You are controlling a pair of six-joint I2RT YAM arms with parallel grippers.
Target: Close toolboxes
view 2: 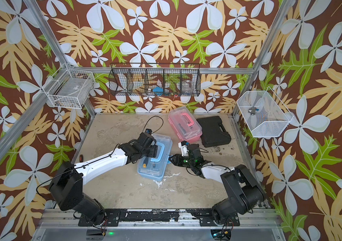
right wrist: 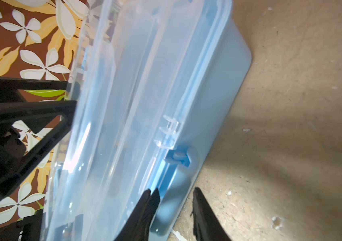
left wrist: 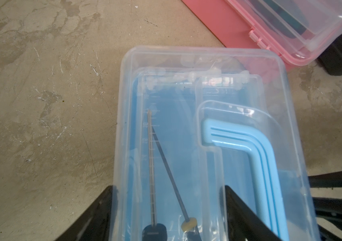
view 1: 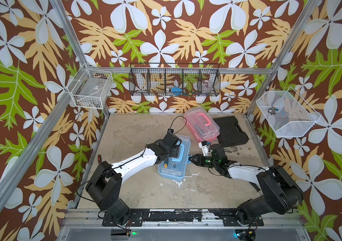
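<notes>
The blue toolbox (view 1: 173,173) stands mid-table, its clear lid (left wrist: 171,96) lying over the blue base; whether it is fully seated I cannot tell. Through the lid show thin tools and, on top, a light blue handle (left wrist: 259,160). Above the lid is my left gripper, its fingers wide apart with the lid below. At the box's right long side my right gripper points its parted fingers at the blue wall, close to a latch recess (right wrist: 181,156). In the top left view a small blue piece (view 1: 189,158) shows by the right fingertips.
A pink toolbox (view 1: 202,123) with a clear lid sits behind, to the right, beside a black case (view 1: 230,131). Wire baskets hang on the walls. Bare table lies left of the blue box, and a red-and-black tool (view 1: 99,158) rests at the left edge.
</notes>
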